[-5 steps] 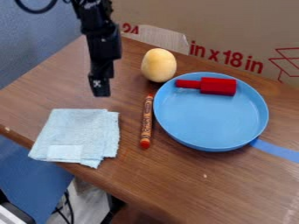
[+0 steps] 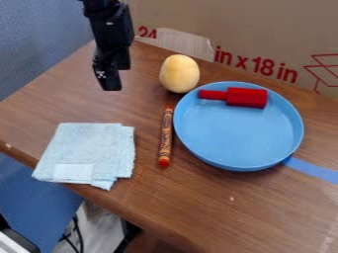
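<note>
My black gripper point(image 2: 111, 71) hangs over the upper left of the wooden table, left of a yellow rounded object point(image 2: 180, 73); whether its fingers are open or shut is unclear. A light blue folded cloth point(image 2: 85, 154) lies at the lower left. An orange-brown stick point(image 2: 166, 136) lies upright in the view between cloth and plate. A blue plate point(image 2: 238, 133) holds a red object point(image 2: 246, 97) with a short handle at its upper rim.
A cardboard box point(image 2: 278, 40) stands along the back. Blue tape point(image 2: 314, 170) runs right of the plate. The table's left edge drops off beside the cloth. Bare wood point(image 2: 251, 217) fills the lower right.
My gripper has moved up in the view, away from the cloth and slightly leftward. The objects on the table have not moved.
</note>
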